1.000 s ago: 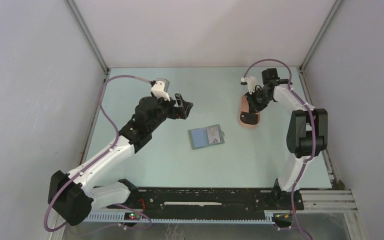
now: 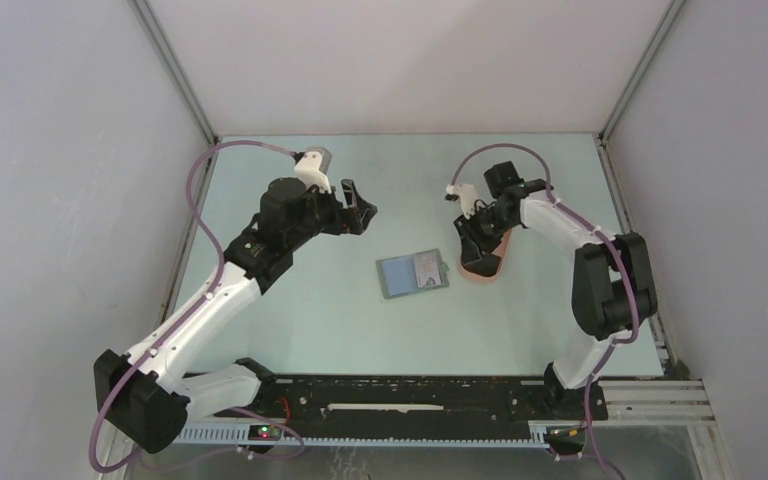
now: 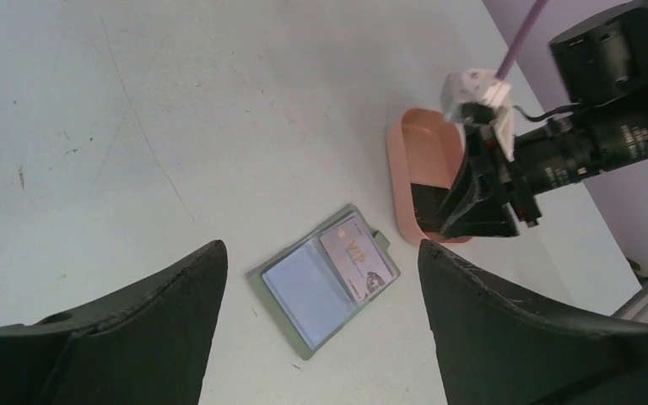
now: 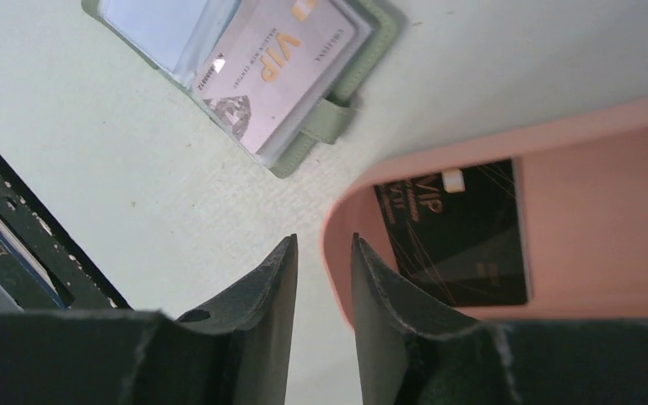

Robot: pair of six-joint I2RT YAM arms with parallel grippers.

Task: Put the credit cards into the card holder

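Note:
The grey-green card holder (image 2: 412,274) lies open on the table, with a pale VIP card (image 3: 357,256) over its right half and a bluish left half. A black VIP card (image 4: 464,240) lies flat at the near end of the pink tray (image 4: 591,169). My right gripper is part open at that end; its fingers (image 4: 283,278) stand on either side of the tray's end wall, with gaps showing. To the upper left of the holder, my left gripper (image 2: 361,208) is open and empty above the table.
The tray stands close to the holder's right side, near its green tab (image 4: 327,121). Bare table (image 2: 360,335) lies in front of the holder, and the back middle is clear too.
The pink tray with the black card has shifted toward the front and left, nearer the holder, and my right gripper has moved the same way. The left arm has drawn back slightly left.

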